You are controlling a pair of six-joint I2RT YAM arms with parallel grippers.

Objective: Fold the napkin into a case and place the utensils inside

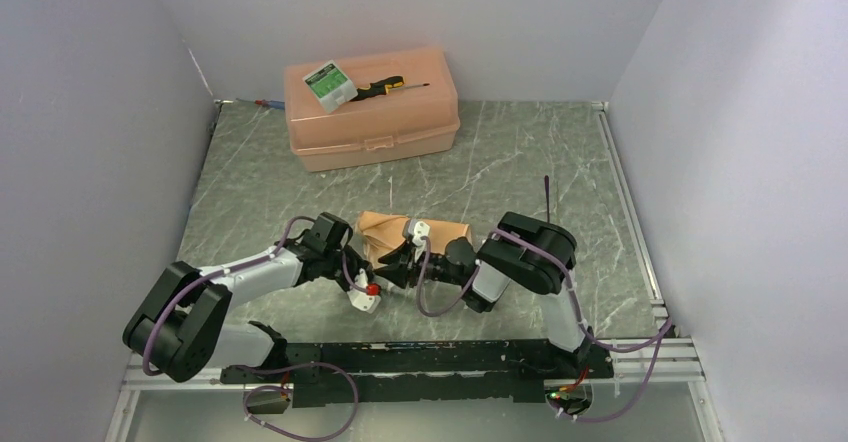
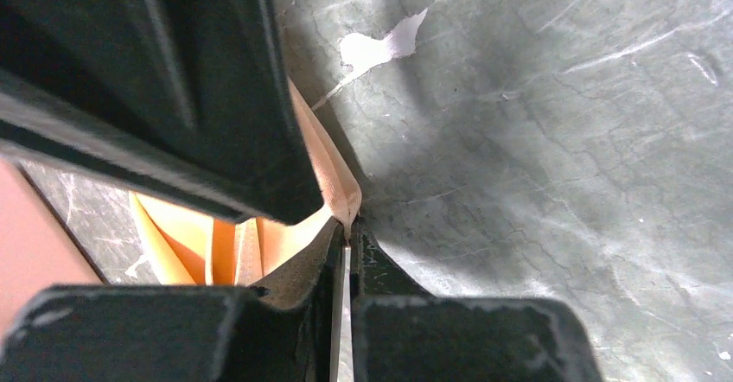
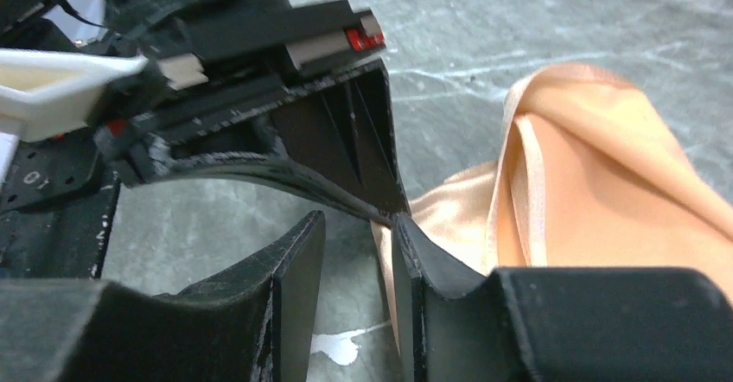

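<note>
The orange napkin (image 1: 440, 232) (image 3: 640, 200) lies folded near the front centre of the table. In the left wrist view my left gripper is shut on a pinched edge of the napkin (image 2: 333, 170). My right gripper reaches in from the right beside the left one, its two fingers parted, with the left gripper and the napkin's edge beyond them in the right wrist view. A dark, thin utensil (image 1: 546, 197) stands out at the right, partly behind the right arm.
A pink toolbox (image 1: 370, 127) at the back carries a screwdriver (image 1: 380, 88) and a green-labelled box (image 1: 328, 85). The back right of the table (image 1: 510, 142) is clear. Walls enclose both sides and the back.
</note>
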